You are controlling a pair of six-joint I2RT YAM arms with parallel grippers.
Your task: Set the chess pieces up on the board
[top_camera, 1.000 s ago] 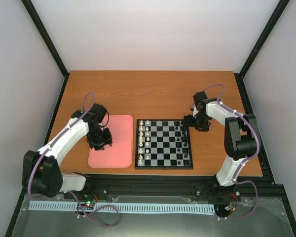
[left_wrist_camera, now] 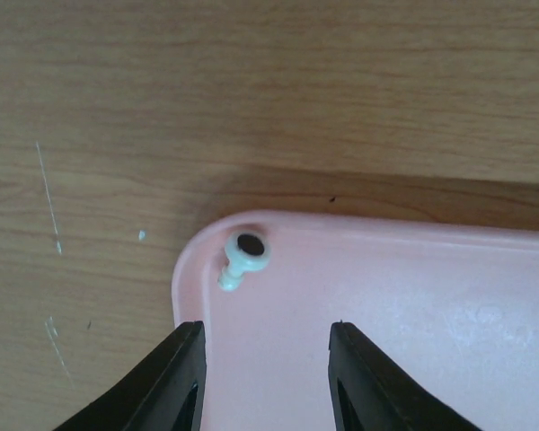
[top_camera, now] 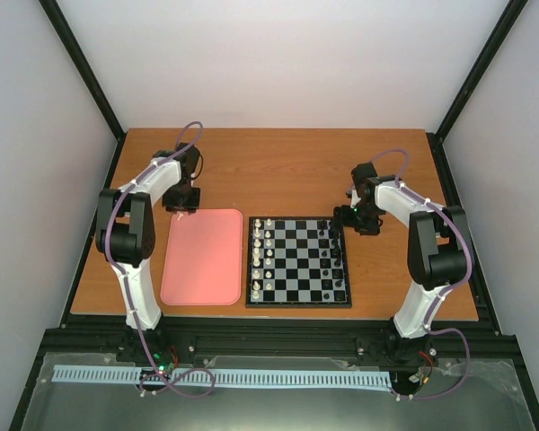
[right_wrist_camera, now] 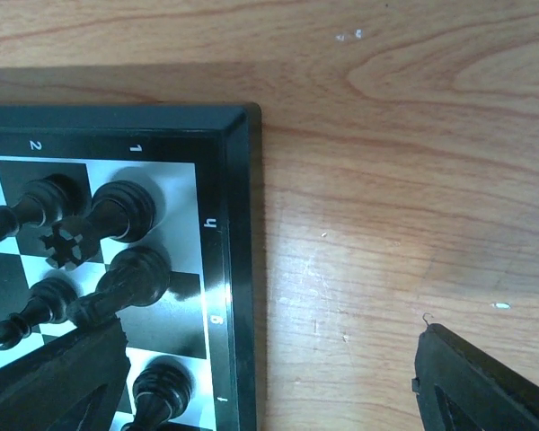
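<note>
A single white piece (left_wrist_camera: 247, 256) lies in the upper-left corner of the pink tray (top_camera: 202, 260). Above that corner is my left gripper (top_camera: 181, 208), its fingers part open with nothing between them. The chessboard (top_camera: 297, 295) holds white pieces (top_camera: 268, 254) along its left side and black pieces (top_camera: 335, 260) along its right. My right gripper (top_camera: 357, 221) stands open at the board's upper-right corner, over black pieces including a rook (right_wrist_camera: 117, 220) and pawn (right_wrist_camera: 36, 310).
Bare wooden table (top_camera: 278, 171) stretches behind the tray and board. More free wood lies right of the board, and the frame rails border the table.
My left arm has swung from the tray's lower middle up to its upper-left corner. The right arm and the board have not visibly changed.
</note>
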